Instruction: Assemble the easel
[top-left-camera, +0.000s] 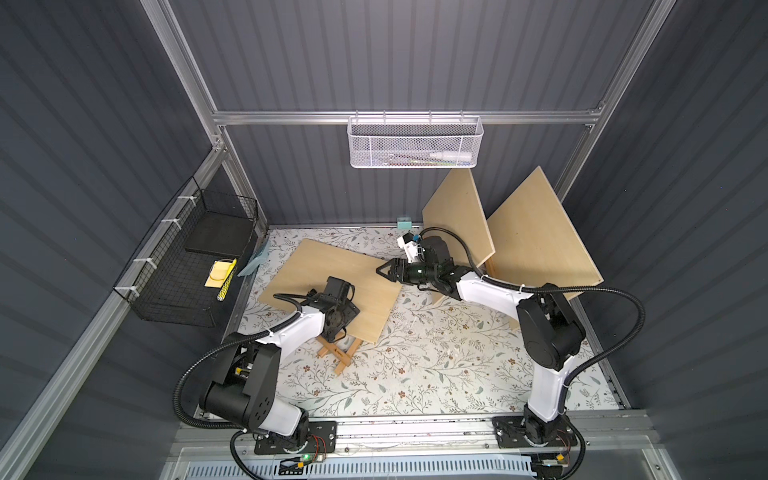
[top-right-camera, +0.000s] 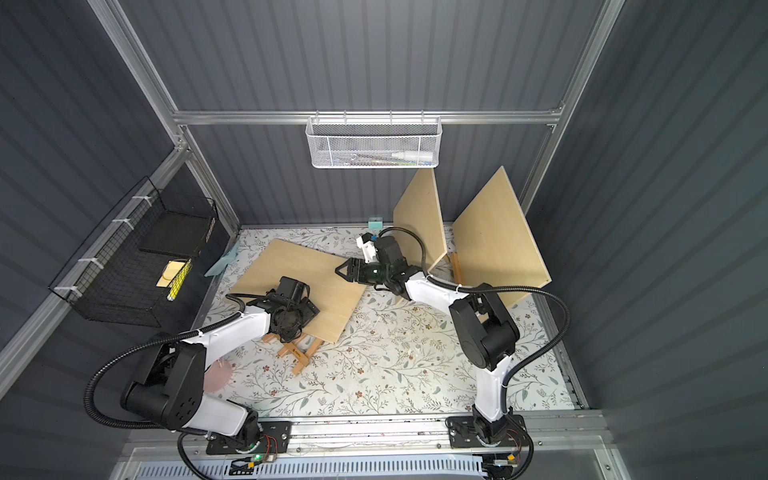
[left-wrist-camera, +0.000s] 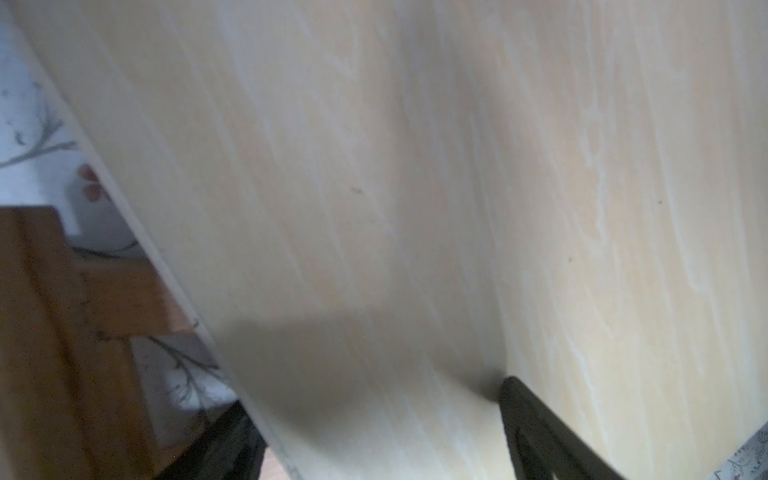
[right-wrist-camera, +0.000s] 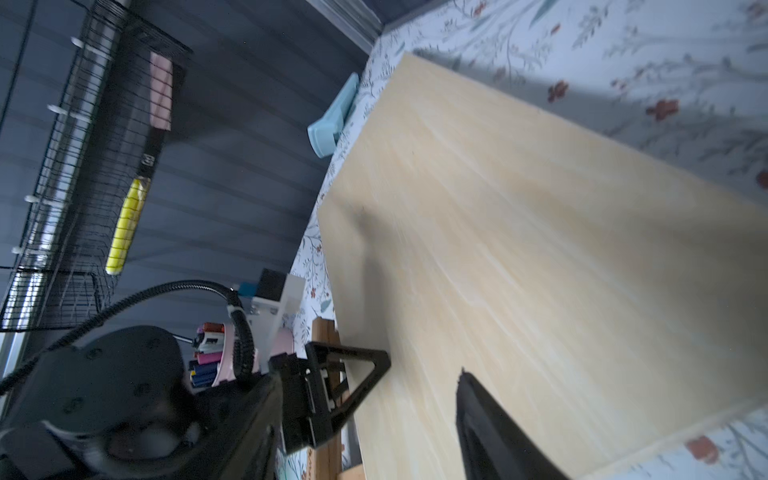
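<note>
A pale wooden board (top-left-camera: 320, 260) lies tilted over the left part of the table, covering most of the wooden easel frame (top-left-camera: 344, 357), whose legs stick out at its front edge. My left gripper is open at that front edge, one finger off the edge and the other above the board's face; whether it touches cannot be told. My right gripper has its fingers apart with nothing between them, over the board's right side. Two more boards stand upright at the back right, a nearer one (top-left-camera: 457, 209) and a larger one (top-left-camera: 536, 232).
A white mesh basket (top-left-camera: 416, 145) hangs on the back wall, and a black wire basket (top-left-camera: 188, 264) hangs on the left. The front middle of the patterned table (top-left-camera: 432, 368) is clear. A pink round object (top-right-camera: 217, 374) sits behind the left arm.
</note>
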